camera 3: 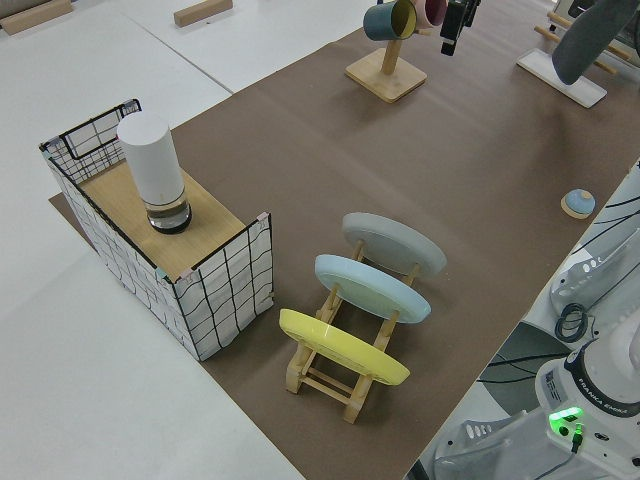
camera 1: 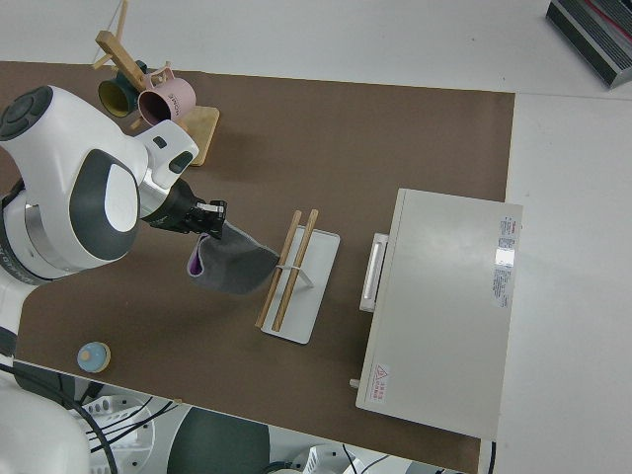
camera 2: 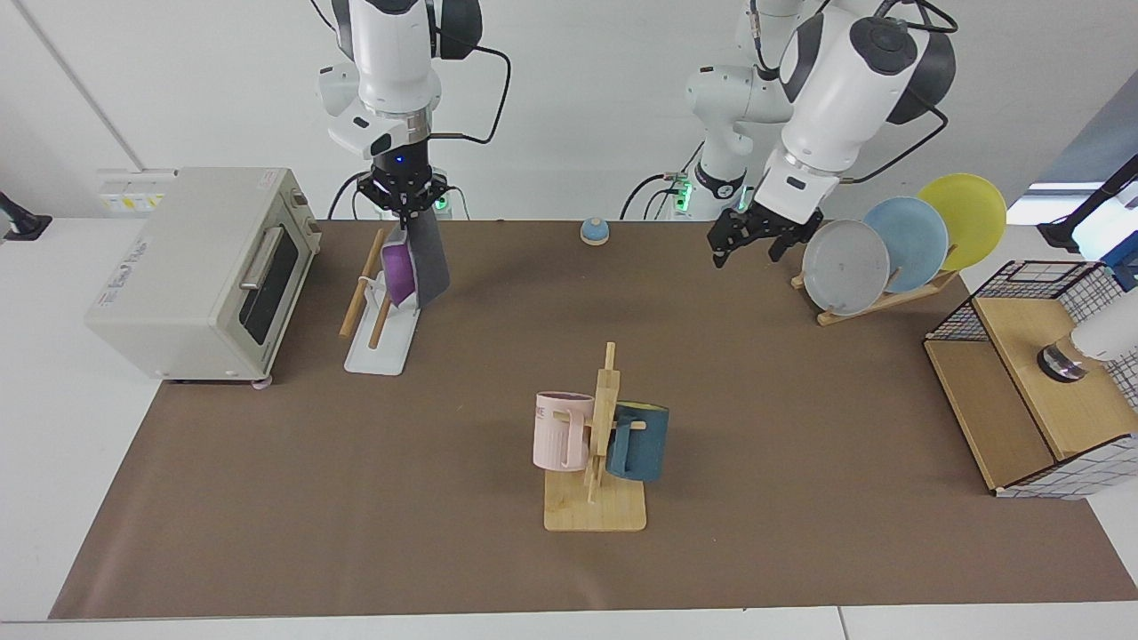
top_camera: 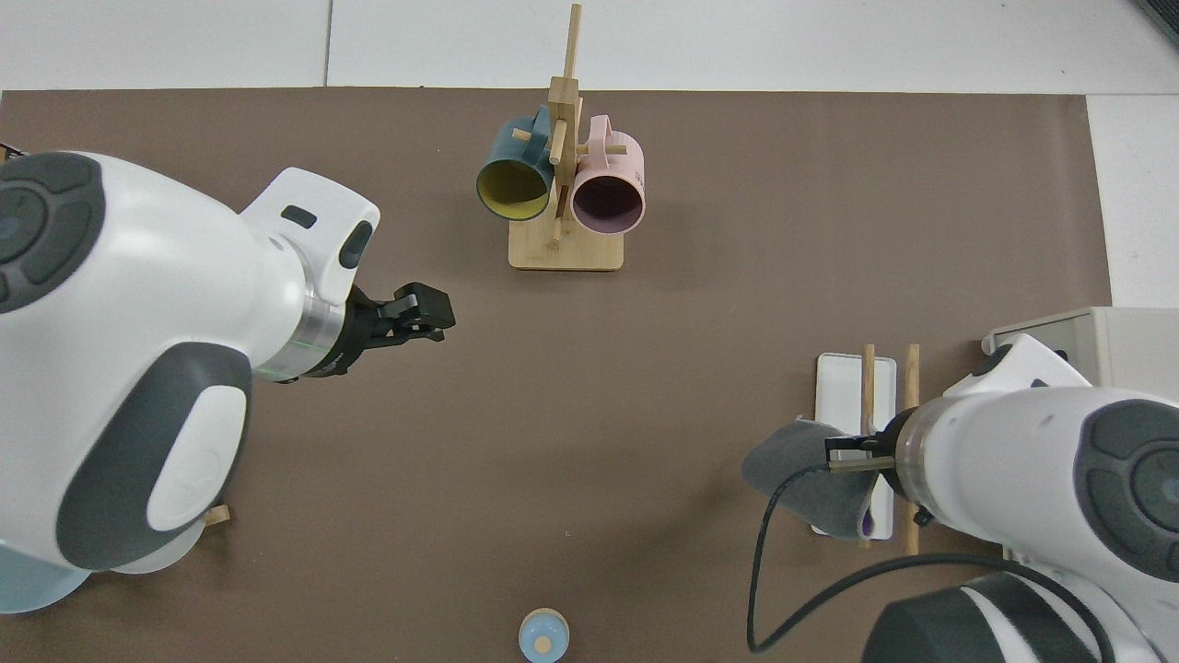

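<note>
The right gripper [top_camera: 857,447] is shut on a grey cloth mitt [camera 2: 427,256] with purple lining, held over a white rack [camera 2: 373,352] with wooden dowels. The left gripper [top_camera: 426,315] hangs over the mat beside the plate rack, in the left view [camera 2: 757,240]; whether it is open is hard to tell. A pink mug [top_camera: 608,188] and a teal mug [top_camera: 514,182] hang on a wooden mug tree [top_camera: 564,249].
A white appliance [camera 2: 192,267] stands beside the white rack. A plate rack [camera 3: 355,395] holds several plates, near a wire shelf [camera 2: 992,416]. A small blue round object [top_camera: 543,635] lies at the mat's edge. The middle is clear.
</note>
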